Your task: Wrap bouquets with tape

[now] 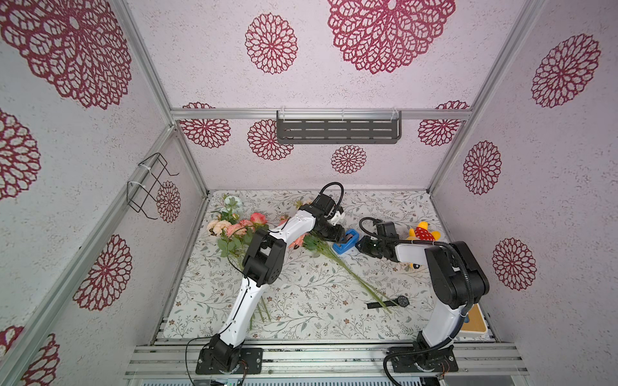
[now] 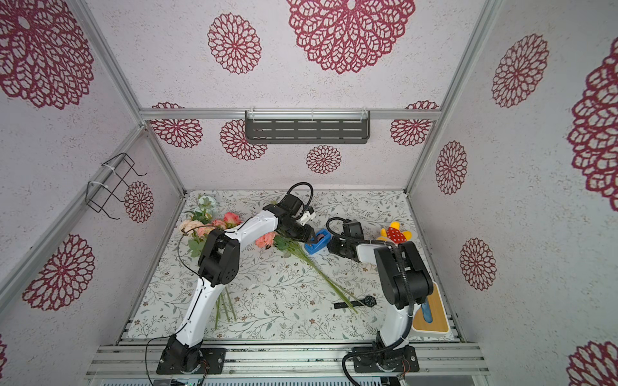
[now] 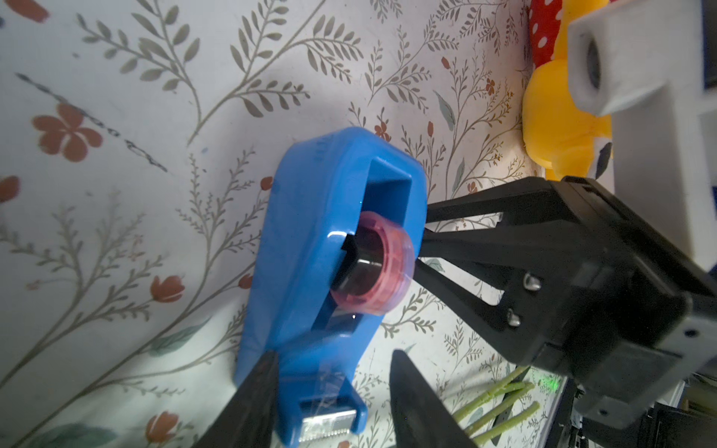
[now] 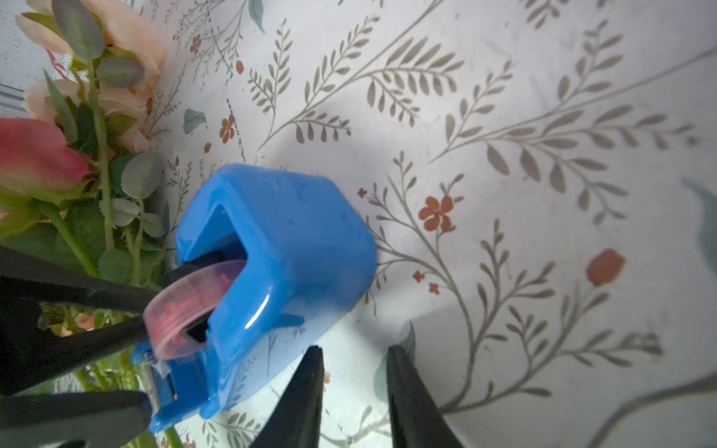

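Note:
The blue tape dispenser (image 1: pixel 345 243), with a pink-clear tape roll (image 3: pixel 384 268) on a black hub, lies on the table between my two grippers. My left gripper is part open over its cutter end, the fingers apart on either side. I cannot tell whether they touch it. On the dispenser's other side is my right gripper, its fingers apart with nothing between. One bouquet lies partly under the left arm, its green stems (image 1: pixel 351 267) running toward the front right. A second bouquet (image 1: pixel 235 228) lies at the back left.
A black strap-like item (image 1: pixel 383 303) lies by the stem ends. A yellow toy with a red, white-dotted part (image 1: pixel 421 231) sits behind the right arm. At the front right corner stands a tan tray (image 2: pixel 436 315). The table's front middle is open.

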